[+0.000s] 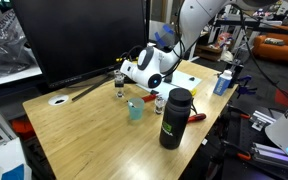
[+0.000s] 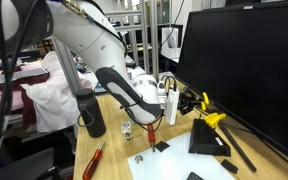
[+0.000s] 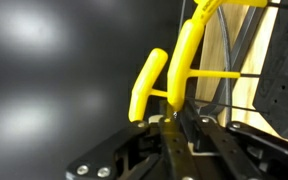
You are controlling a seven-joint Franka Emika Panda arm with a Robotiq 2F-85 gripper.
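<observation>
Two yellow handles, a longer yellow handle (image 3: pixel 187 55) and a shorter yellow handle (image 3: pixel 148 86), fill the middle of the wrist view. Thin shafts run from them toward a dark block (image 3: pixel 283 75) at the right. My gripper is shut on the lower end of the longer handle; its fingertips partly hide the contact. From the second exterior view, the gripper (image 2: pixel 192 102) is close to the yellow handles (image 2: pixel 215 119), above a black block (image 2: pixel 209 139). In the first exterior view the gripper (image 1: pixel 122 68) is near the monitor, where the handles are hard to make out.
A large monitor (image 1: pixel 77 45) stands close behind the gripper. Toward the front are a teal cup (image 1: pixel 136 109), a small glass jar (image 1: pixel 161 103), a black cylinder (image 1: pixel 175 122) and a red-handled tool (image 1: pixel 196 118). The table's left side is mostly clear, apart from a flat ring (image 1: pixel 59 100).
</observation>
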